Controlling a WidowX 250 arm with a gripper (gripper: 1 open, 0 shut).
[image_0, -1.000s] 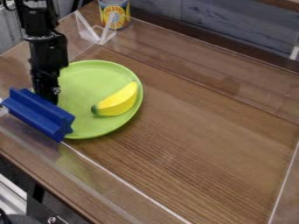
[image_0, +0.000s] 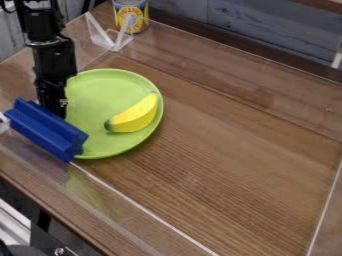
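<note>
My black gripper (image_0: 51, 98) reaches down at the left rim of a green plate (image_0: 114, 80), its fingertips low behind a blue block (image_0: 48, 130); whether they are open or shut is hard to make out. The blue block lies tilted over the plate's front-left edge. A yellow banana (image_0: 132, 114) rests on the right part of the plate.
A can (image_0: 130, 16) stands at the back, with a clear plastic item (image_0: 110, 35) in front of it. The wooden table (image_0: 241, 150) is bare across the middle and right.
</note>
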